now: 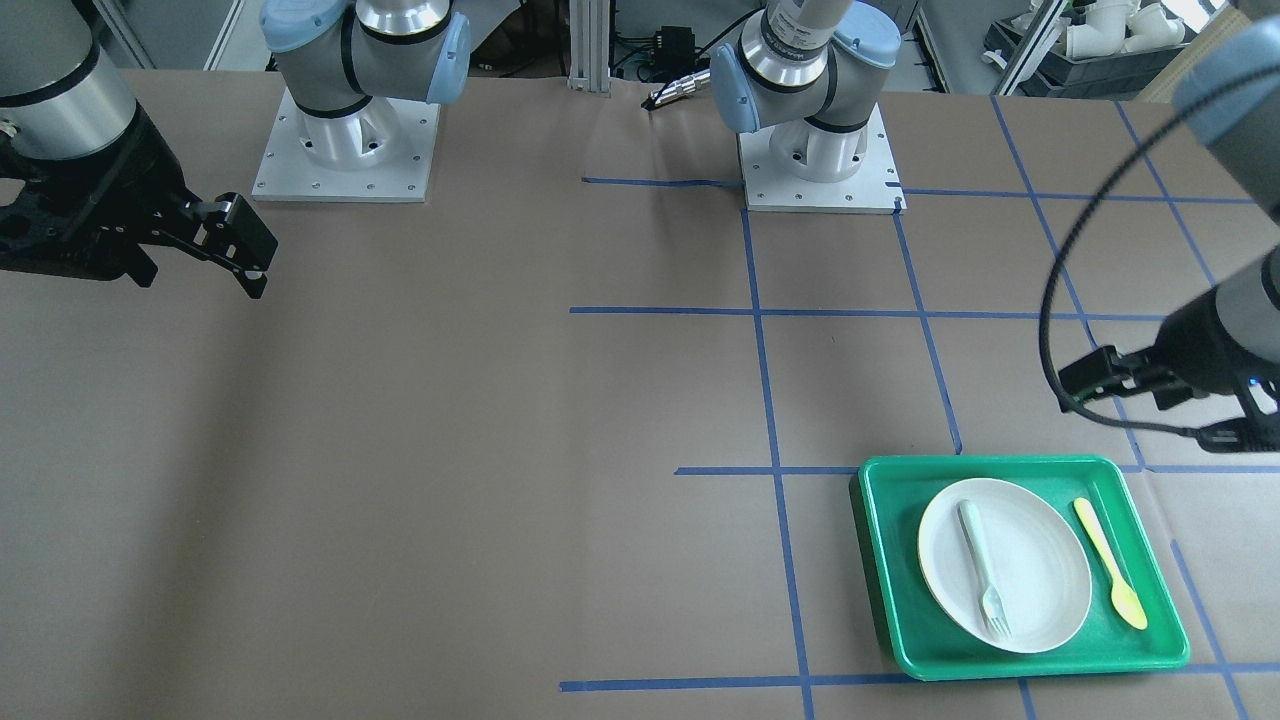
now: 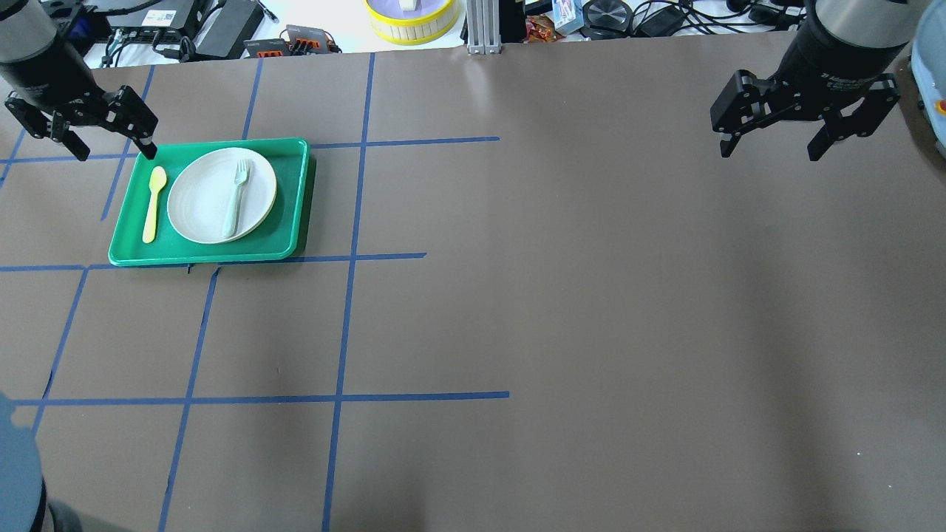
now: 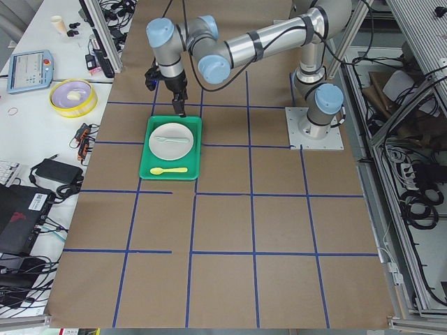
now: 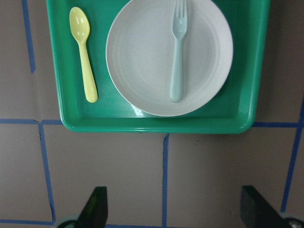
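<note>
A green tray (image 1: 890, 576) holds a white plate (image 1: 1032, 552) with a pale mint fork (image 1: 974, 540) lying on it; a yellow spoon (image 1: 1110, 564) lies in the tray beside the plate. My gripper hangs raised above the table; in the wrist view its two black fingers are wide apart at the bottom edge, with bare taped table between them and the tray just beyond. In the top view the gripper (image 2: 115, 148) is at the tray's upper left, clear of the spoon.
A second black gripper (image 2: 769, 142) hangs on the right of the top view. The table's middle is bare, marked with blue tape lines. Equipment and cables crowd the side bench (image 3: 28, 118).
</note>
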